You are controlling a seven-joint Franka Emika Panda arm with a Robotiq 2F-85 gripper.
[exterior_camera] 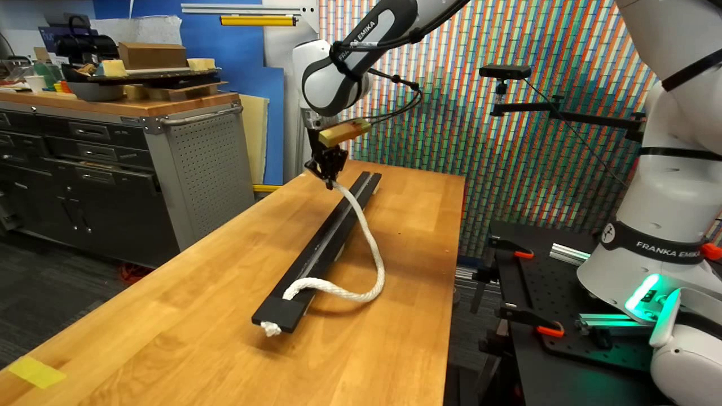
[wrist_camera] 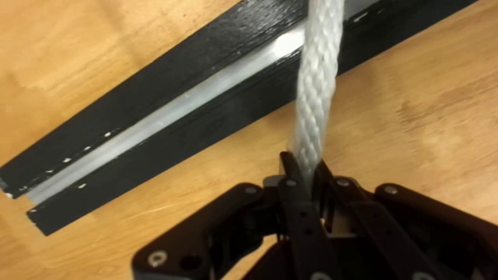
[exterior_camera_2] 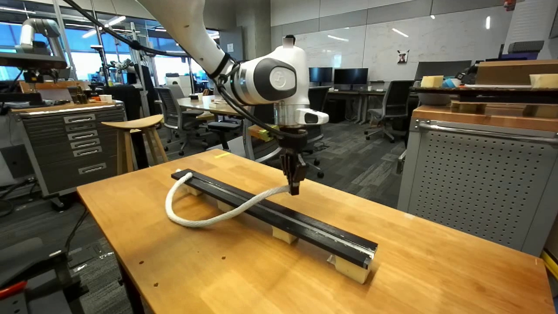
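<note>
A white braided rope [exterior_camera: 379,260] is fixed at one end to the near end of a long black rail [exterior_camera: 328,233], where a frayed tip pokes out. From there it bows out over the table and rises to my gripper [exterior_camera: 331,181], which is shut on its other end. In the wrist view the rope [wrist_camera: 317,79] runs up from between the fingers and crosses above the rail's pale groove [wrist_camera: 177,109]. In exterior view 2 my gripper [exterior_camera_2: 294,189] hangs above the table on the far side of the rail [exterior_camera_2: 314,227]; the rope lies outside the groove there.
Small pale blocks [exterior_camera_2: 284,234] hold the rail off the wooden table [exterior_camera_2: 219,274]. Bare tabletop surrounds it on both sides. A grey cabinet [exterior_camera: 206,159] stands beyond the table's left edge, and a camera on an arm [exterior_camera: 505,71] is at the right.
</note>
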